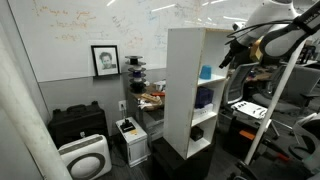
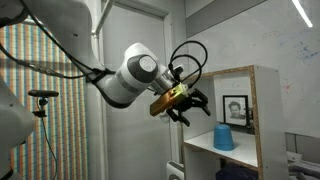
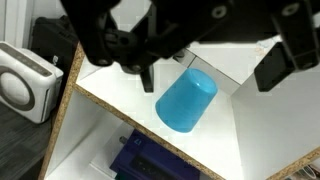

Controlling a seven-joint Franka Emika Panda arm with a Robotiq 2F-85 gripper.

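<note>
A blue cup stands upside down, its wider end down, on the white upper shelf of an open-sided bookcase. It shows in exterior view 1 too, as a small blue shape. My gripper is open, its two dark fingers spread wide on either side of the cup in the wrist view, with nothing held. Exterior view 2 has the gripper in front of the shelf opening, higher than the cup and apart from it.
Below the cup's shelf sits a dark blue box. The bookcase's side panel walls one side of the compartment. On the floor farther off is a white appliance. Chairs and desks fill the right background.
</note>
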